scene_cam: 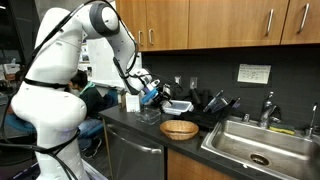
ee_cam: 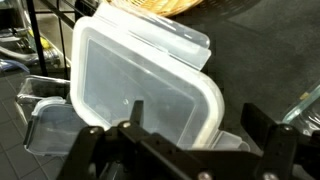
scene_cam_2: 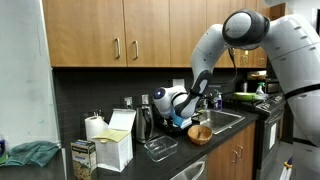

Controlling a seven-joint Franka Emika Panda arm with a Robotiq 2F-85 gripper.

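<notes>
A lidded container (ee_cam: 145, 85) with a translucent panel and pale rim fills the middle of the wrist view. My gripper is open above its near end, fingers (ee_cam: 128, 132) spread apart, with no grip on it. In exterior view 1 the gripper (scene_cam: 172, 98) hangs low over the back of the counter, beside a pale container (scene_cam: 181, 107) that it partly covers. Whether the fingers touch the container cannot be told.
A wicker basket (scene_cam: 180, 130) stands at the counter's front, left of the sink (scene_cam: 255, 145). Nearby is a clear container (scene_cam_2: 160, 148). A dark wire rack (ee_cam: 52, 35) borders the lidded container. Upper cabinets (scene_cam: 220, 22) hang above.
</notes>
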